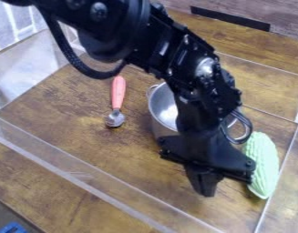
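Note:
The black arm reaches down from the top left, and its gripper [203,182] points at the wooden floor at the lower right of the camera view, its fingers shut with nothing visible between them. Behind it is a steel pot [163,107], partly hidden by the arm. A pale green ribbed object [263,164] lies just right of the gripper. A spoon or scoop with a pink handle [118,96] lies left of the pot.
A clear plastic edge [84,182] runs diagonally across the lower left, with another along the right. A blue object [13,227] shows at the bottom-left corner. The wood left and below the gripper is clear.

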